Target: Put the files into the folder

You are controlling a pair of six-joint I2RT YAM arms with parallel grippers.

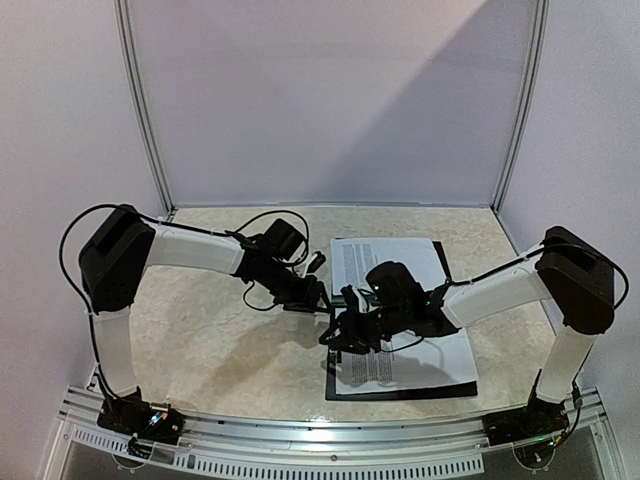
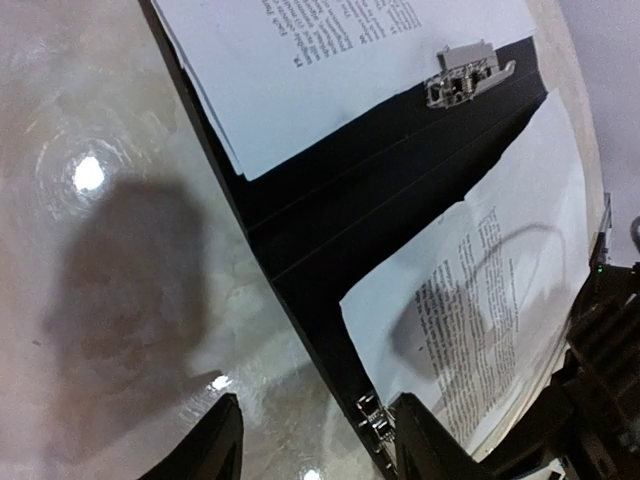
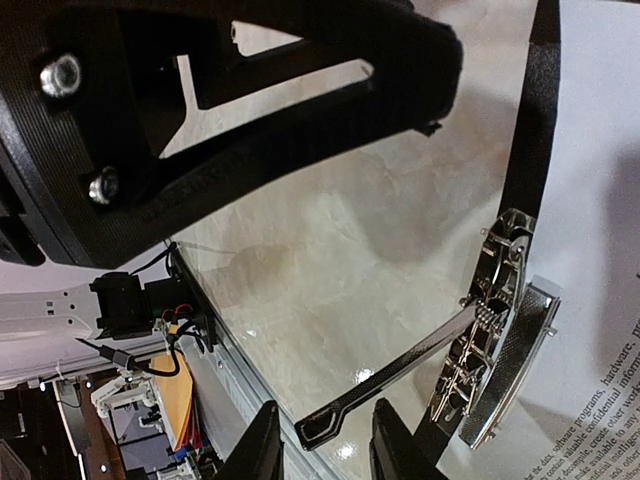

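The black folder (image 2: 300, 240) lies open at the right of the table, with printed sheets (image 1: 385, 255) on its far half and more sheets (image 2: 470, 330) on its near half. My left gripper hangs at the folder's left edge, near a metal clip (image 2: 378, 425), fingers apart with nothing seen between them. My right gripper is low over that same edge, fingers apart at the end of the clip's raised lever (image 3: 380, 375); whether it touches it is unclear. A second clip (image 2: 465, 75) sits by the far sheets.
The table (image 1: 200, 340) left of the folder is clear. The two arms are close together near the middle. Walls stand at back and sides, and a metal rail (image 1: 330, 435) runs along the front.
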